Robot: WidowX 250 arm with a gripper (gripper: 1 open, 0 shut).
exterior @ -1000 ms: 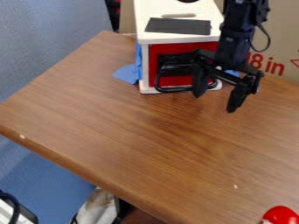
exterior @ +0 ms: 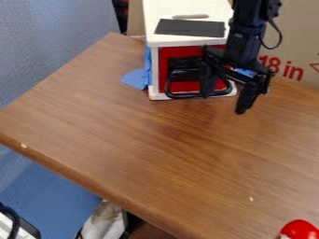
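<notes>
A small white and red toy appliance (exterior: 169, 28) stands at the back of the wooden table, with a dark panel on top and a black handle on its red front. My black gripper (exterior: 223, 96) hangs from the upper right in front of its right side, its fingers spread either side at the appliance's front right. Whether anything is between them is hard to make out.
Blue tape sticks to the left of the appliance, and a cardboard box (exterior: 298, 51) stands behind at right. A red object (exterior: 298, 230) sits at the bottom right corner. The table's middle and left are clear.
The gripper has shifted slightly to the left and up over the last second. The appliance looks the same.
</notes>
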